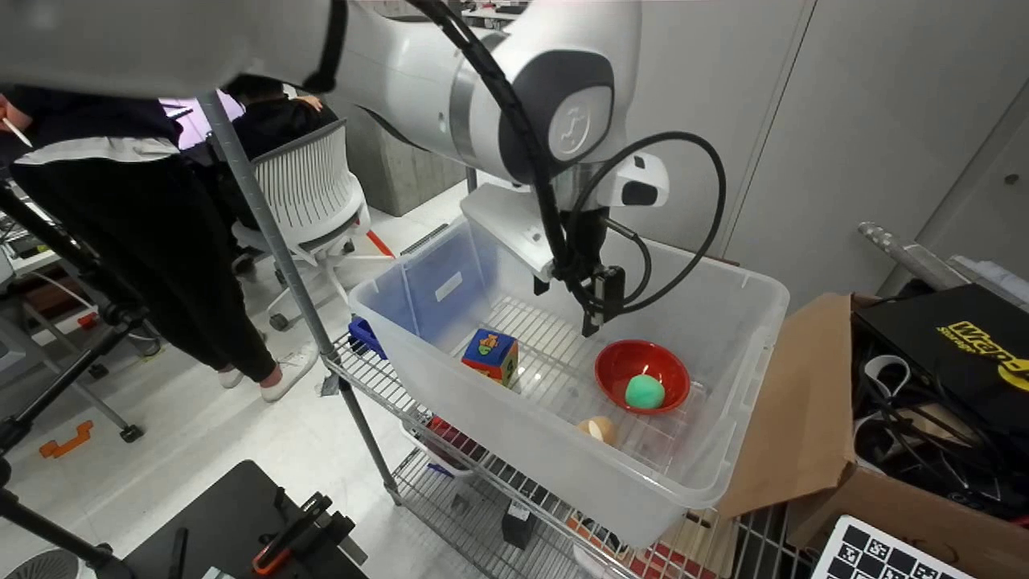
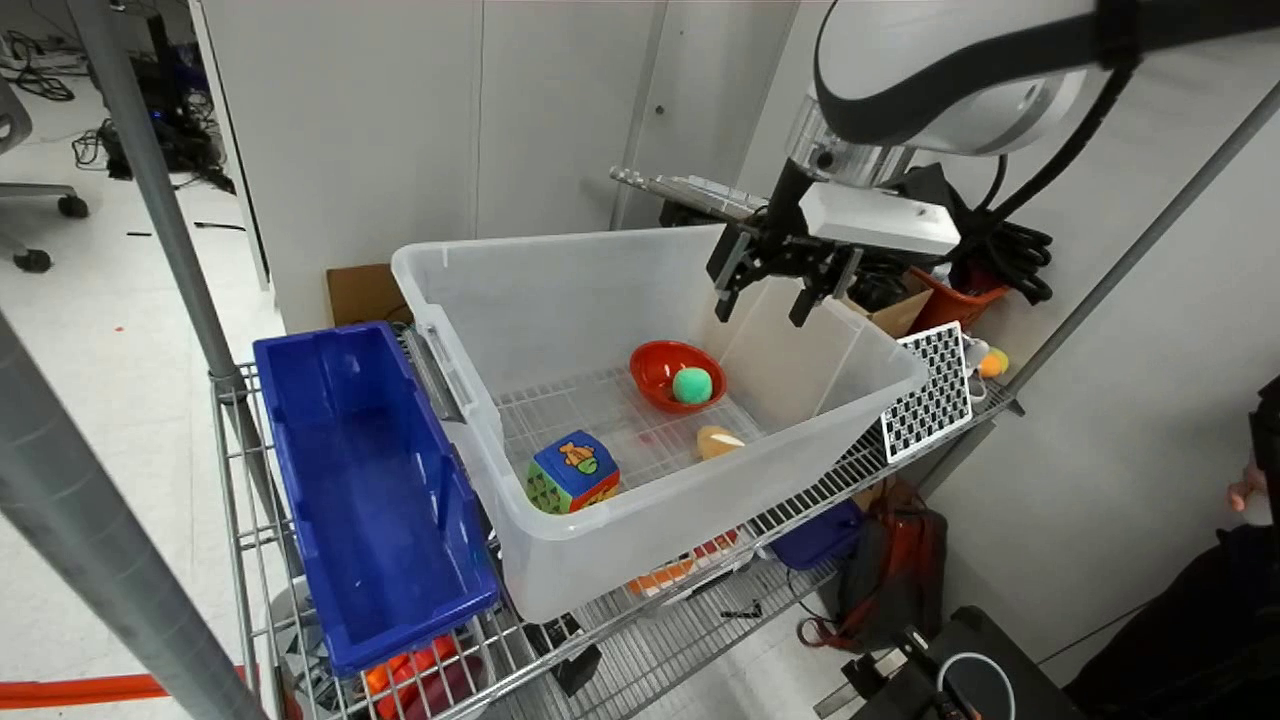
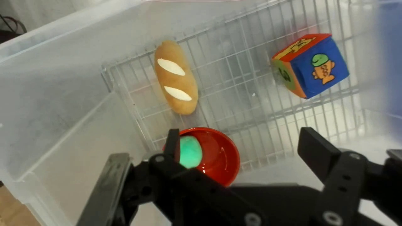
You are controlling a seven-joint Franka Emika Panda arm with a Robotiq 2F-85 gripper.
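My gripper is open above the clear plastic bin (image 2: pixel 540 258), its fingers wide apart and nothing between them. Below it on the bin floor sits a red bowl (image 3: pixel 220 158) holding a green ball (image 3: pixel 191 151); in the wrist view the left finger covers part of both. A brown bread loaf (image 3: pixel 175 77) with two white slashes lies beside the bowl. Farther off, toward the bin's other end, rests a soft picture cube (image 3: pixel 320 67) with blue, red and green faces. In exterior view 1 the near bin wall hides part of the loaf (image 1: pixel 599 429).
The bin's tall walls surround these things on a wire shelf. An empty blue tray (image 2: pixel 372 480) stands alongside one end. Past the other end are a cardboard box (image 1: pixel 791 405) of cables and a checkered board (image 2: pixel 927 390). Bare bin floor shows between cube and bowl.
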